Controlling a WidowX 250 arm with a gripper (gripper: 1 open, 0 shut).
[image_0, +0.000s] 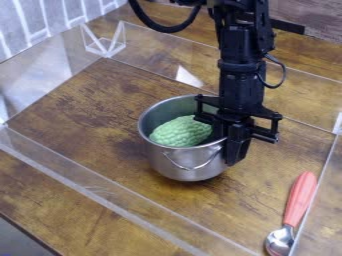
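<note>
A steel pot stands on the wooden table with a green textured object inside it. My black gripper is at the pot's right rim, its fingers reaching down over that side. It looks shut; whether the rim is between the fingertips is hard to tell.
A spoon with a pink handle lies at the right. Clear plastic walls edge the wooden table, which is bare to the left of the pot. A white slatted object is at the back left.
</note>
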